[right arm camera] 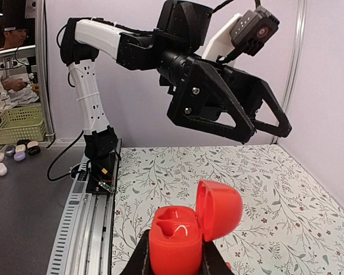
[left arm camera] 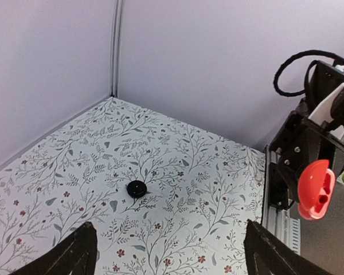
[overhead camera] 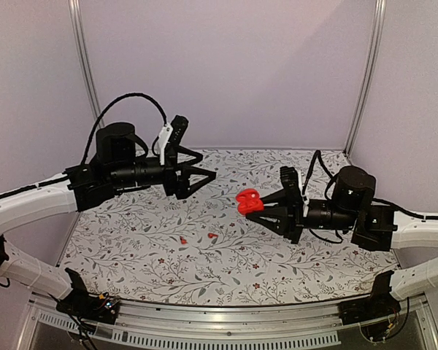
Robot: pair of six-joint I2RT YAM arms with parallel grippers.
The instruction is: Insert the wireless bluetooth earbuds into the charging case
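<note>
My right gripper (overhead camera: 259,205) is shut on the red charging case (overhead camera: 248,201), held in the air with its lid standing up; its empty-looking wells show in the right wrist view (right arm camera: 175,240). My left gripper (overhead camera: 208,169) hangs above and left of it, open, with nothing between its fingers. Two small red earbuds (overhead camera: 212,235) lie apart on the floral mat below.
The floral mat (overhead camera: 146,270) is otherwise largely clear, with walls at back and sides. A dark round object (left arm camera: 136,189) shows on the mat in the left wrist view. A green basket (right arm camera: 14,123) stands outside the workspace.
</note>
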